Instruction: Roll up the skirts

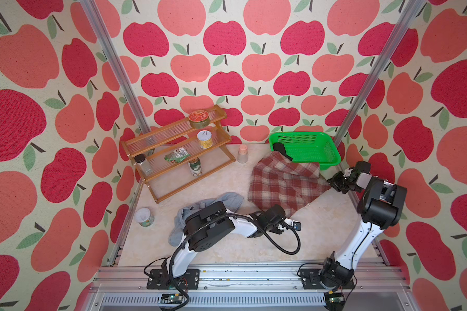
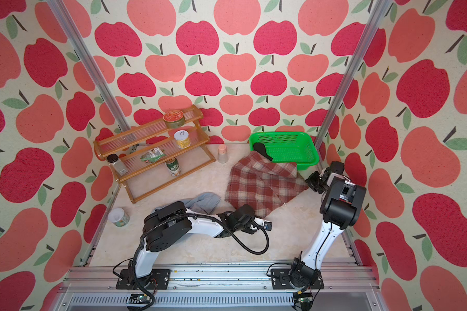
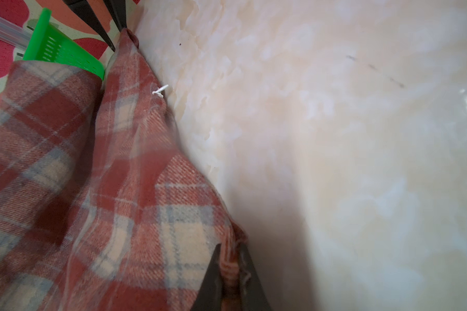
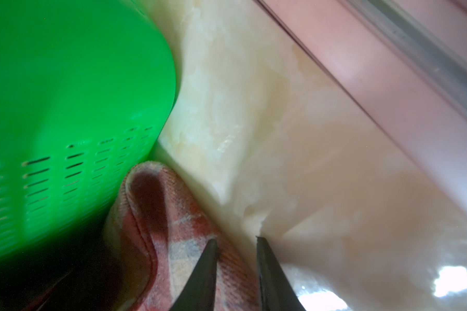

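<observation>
The red plaid skirt [image 1: 282,181] lies spread and partly folded over in the middle right of the table. My left gripper is shut on the skirt's near edge; a gathered fold of cloth shows between its fingers. At the skirt's right corner, beside the basket, my right gripper stands part open. Its left finger [image 4: 205,269] overlaps the plaid cloth [image 4: 184,238], and the right finger [image 4: 268,267] is at the cloth's outer edge. A thin white tag [image 3: 160,90] sticks out from the skirt's edge.
Touching the skirt's far side is a green basket [image 1: 316,150] with a dark item [image 1: 281,150] at its rim. A grey-blue cloth [image 1: 228,201] lies partly under the left arm. The wooden rack [image 1: 192,182] holds cans and jars. Bare table [image 1: 327,223] shows at front right.
</observation>
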